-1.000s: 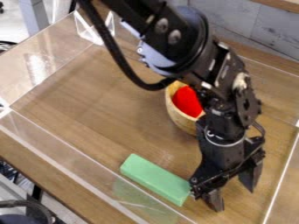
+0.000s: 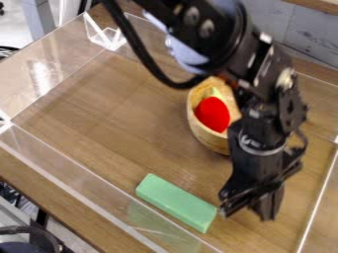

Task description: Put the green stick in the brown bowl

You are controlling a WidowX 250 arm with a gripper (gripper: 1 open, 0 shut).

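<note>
The green stick (image 2: 177,204) lies flat on the wooden table near the front clear wall, slanting down to the right. Just to the right of its near end, the black gripper (image 2: 248,210) points downward, shut with nothing between its fingers. The stick is outside the fingers. Farther back is the brown bowl (image 2: 196,126), partly covered by the arm, with a red round thing (image 2: 212,114) inside it.
Clear walls (image 2: 82,181) edge the table at the front and sides. Open tabletop (image 2: 113,111) stretches left of the bowl. The arm hangs over the bowl's right side.
The gripper has risen a little, and its fingers have come together. Its fingers closed just beside the near end of the green stick and missed it. The arm now hides less of the bowl's right side. The green stick has stayed in place.
</note>
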